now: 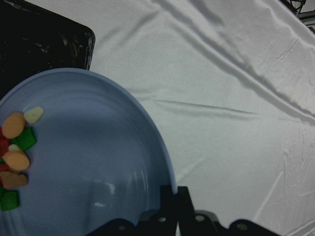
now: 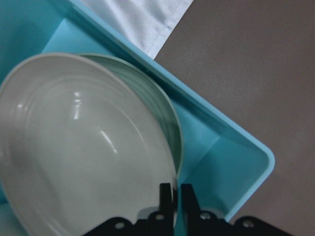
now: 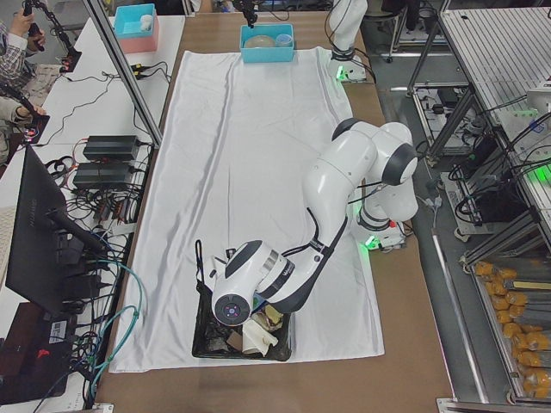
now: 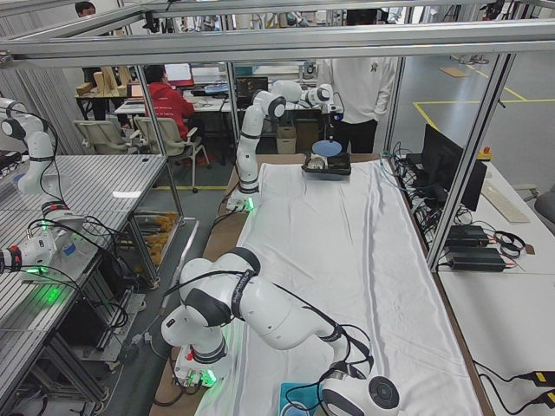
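Note:
A blue plate [image 1: 98, 147] with toy food pieces is pinched at its rim by my left gripper, beside and above a black bin [image 3: 211, 340] holding pale scraps; the camera right view shows the plate [image 4: 326, 148] raised over it. In the right wrist view, a white plate [image 2: 74, 137] has its rim in my right gripper, over a light blue tub [image 2: 241, 147] with a pale green dish [image 2: 152, 98] inside.
A white cloth [image 3: 250, 138] covers the table between the tub and the bin, mostly clear. A monitor [image 3: 43, 241] and cables stand on the side table. Metal frame posts line the edges.

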